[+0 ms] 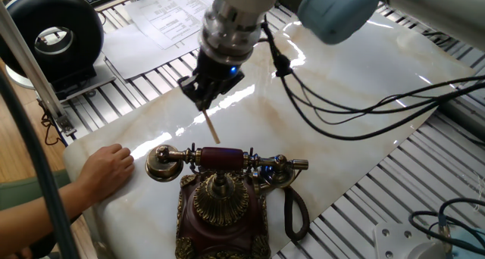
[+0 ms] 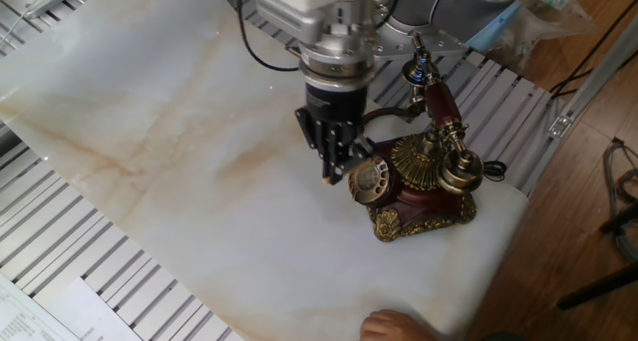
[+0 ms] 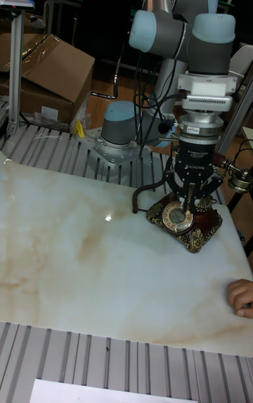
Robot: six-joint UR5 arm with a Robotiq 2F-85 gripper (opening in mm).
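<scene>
A thin light-wooden stick (image 1: 212,127) juts down from my gripper (image 1: 201,106), which is shut on its upper end. The stick's free tip hangs just beyond the handset of an old-style telephone (image 1: 221,198), as seen in exterior view 1. In exterior view 2 the gripper (image 2: 335,173) is beside the round dial (image 2: 370,181) on the telephone's front; only a bit of the stick shows below the fingers. Exterior view 3 has the gripper in front of the telephone (image 3: 206,232), over its dial (image 3: 177,216). Whether the stick touches the dial cannot be told.
A person's hand (image 1: 111,170) rests on the marble-patterned sheet (image 1: 303,138) near the telephone. Black cables (image 1: 356,126) hang from the arm. Papers (image 1: 170,20) lie at the back. Much of the sheet is bare.
</scene>
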